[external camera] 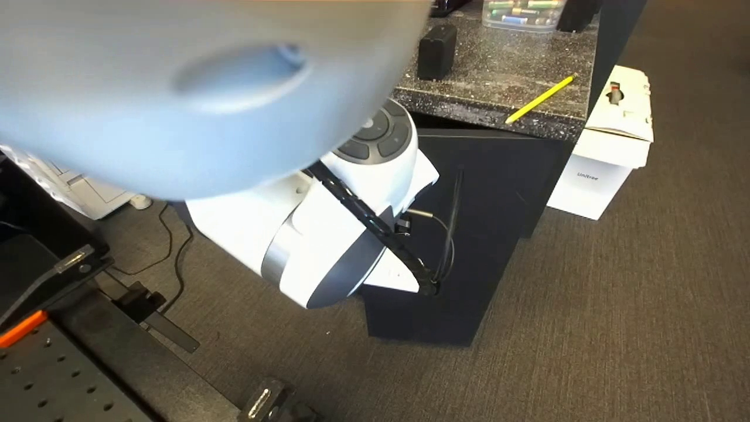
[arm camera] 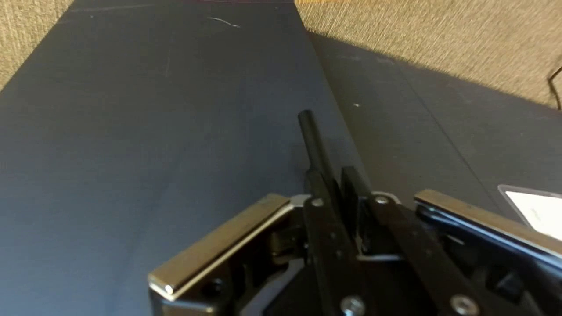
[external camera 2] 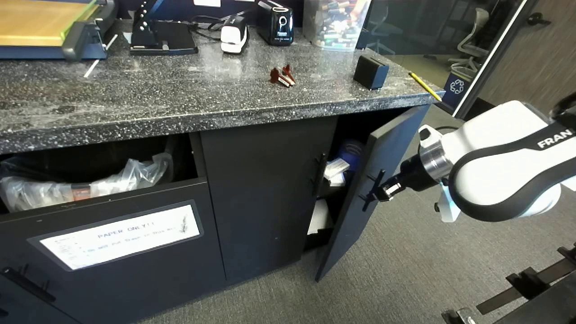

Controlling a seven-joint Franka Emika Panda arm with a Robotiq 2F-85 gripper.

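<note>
In exterior view 2 the right-hand black cabinet door [external camera 2: 353, 227] stands part-way open, swung out from the cabinet front. My gripper [external camera 2: 386, 191] is at this door's black bar handle [external camera 2: 372, 190]. From the wrist view, the handle's far end [arm camera: 311, 134] sticks out beyond the fingertips, and my gripper is shut on the bar. The door face [arm camera: 158, 131] fills the left of that view. Exterior view 1 shows the door [external camera: 478, 211] from outside, but there the arm covers the gripper.
Inside the cabinet sit white boxes [external camera 2: 335, 170] and a blue round item [external camera 2: 351, 154]. The neighbouring door [external camera 2: 264, 200] is closed. A yellow pencil [external camera 2: 425, 86] lies near the counter's corner. A white carton [external camera: 594, 169] stands on the floor right of the cabinet.
</note>
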